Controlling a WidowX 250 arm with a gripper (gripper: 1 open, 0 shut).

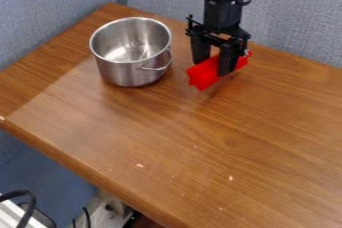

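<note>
A red block [206,72] lies tilted near the back of the wooden table, right of a steel pot [131,69]. My black gripper [219,52] is down over the red block, its fingers around the block's middle and upper part; whether they are closed on it cannot be told from this view.
The pot with its wire handle stands at the back left. The front and right of the wooden table [201,162] are bare. Padded grey-blue walls border the back and left, and cables hang at the bottom left.
</note>
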